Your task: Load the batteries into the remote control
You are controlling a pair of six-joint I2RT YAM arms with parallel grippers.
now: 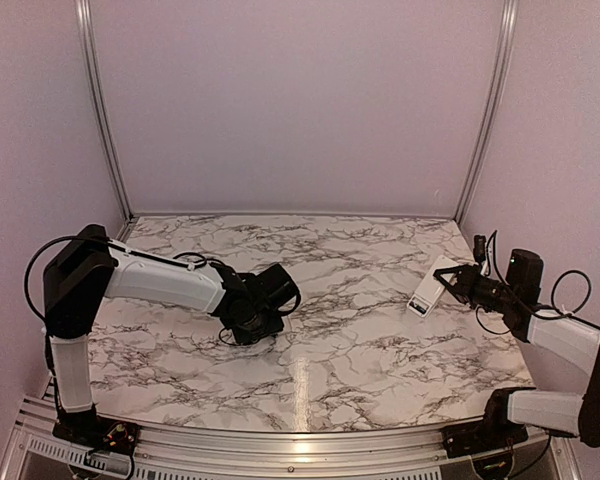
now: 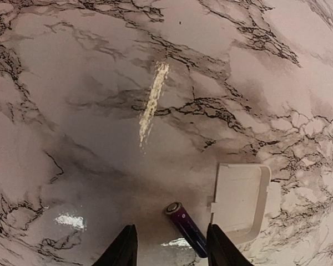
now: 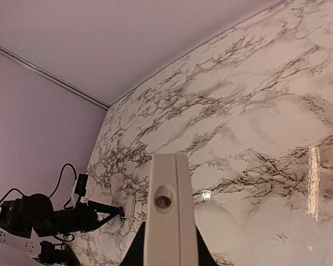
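In the left wrist view a dark battery (image 2: 186,230) lies on the marble table, beside a white plastic cover (image 2: 238,194). My left gripper is low over them, its fingers apart around the battery's line, with nothing seen held. From above, the left gripper (image 1: 255,325) hides the battery. My right gripper (image 1: 455,280) is shut on the white remote control (image 1: 427,292), raised at the table's right; in the right wrist view the remote (image 3: 169,216) fills the lower middle.
The marble table (image 1: 350,360) is clear in the middle and at the back. Pale walls enclose it at the back and sides, with a metal rail along the front edge.
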